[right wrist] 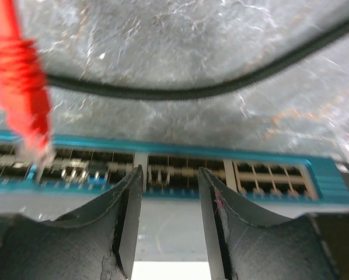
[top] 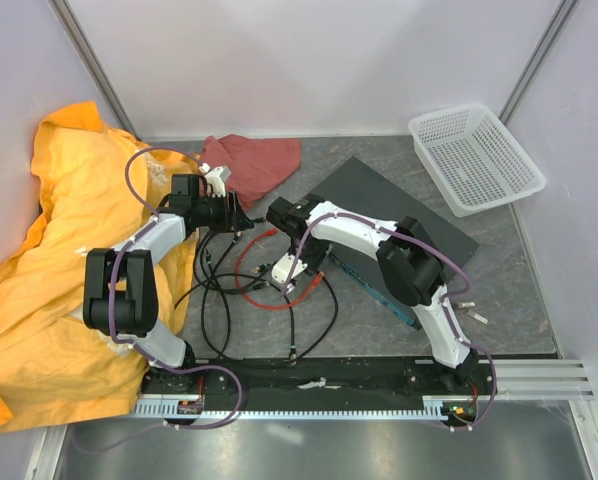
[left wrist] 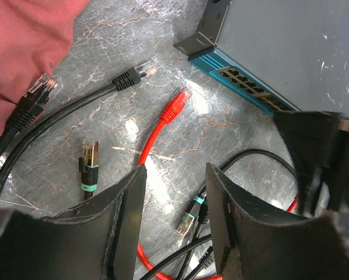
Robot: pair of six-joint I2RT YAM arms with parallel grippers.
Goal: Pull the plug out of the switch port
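The dark switch (top: 354, 185) lies at an angle on the grey table, its teal-edged port row (left wrist: 244, 81) facing the cables. In the right wrist view, a blurred red plug (right wrist: 25, 93) is at the left, its clear tip overlapping the port row (right wrist: 186, 173); whether it is seated cannot be told. My right gripper is open over the ports, to the right of that plug, with nothing between its fingers. Left of the switch, my left gripper is partly open and empty above the cables. Another red plug (left wrist: 175, 105) lies loose on the table ahead of it.
Several black cables (top: 207, 300) tangle on the table under and in front of the arms. A red cloth (top: 264, 165) lies at the back, a white basket (top: 479, 160) stands at the back right, and yellow cloth (top: 69, 200) covers the left side.
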